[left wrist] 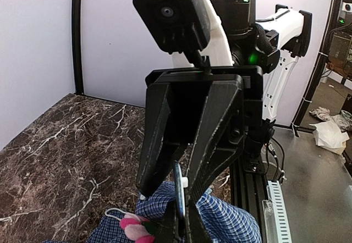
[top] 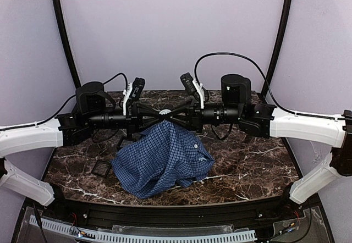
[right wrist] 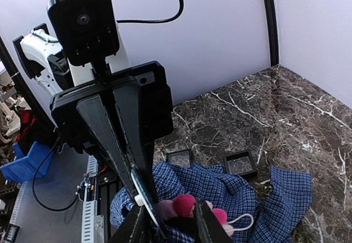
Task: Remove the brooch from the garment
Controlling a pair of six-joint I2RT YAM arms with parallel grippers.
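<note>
A blue checked garment (top: 162,160) hangs bunched from where both grippers meet over the table. A thin pale disc (top: 165,111), seen edge-on in both wrist views, stands between the fingertips. Pink, fluffy brooch parts (right wrist: 184,204) with a white loop show on the cloth beneath. My left gripper (top: 159,115) comes from the left, its fingertips at the gathered cloth; it looks shut, what is between them partly hidden. My right gripper (top: 171,116) faces it from the right, its fingers (left wrist: 212,133) somewhat apart around the disc's top; whether they grip it is unclear.
Small dark square trays (right wrist: 240,162) lie on the marble table (top: 253,166) behind and left of the garment. The table's right part is clear. Side walls and a back panel enclose the space.
</note>
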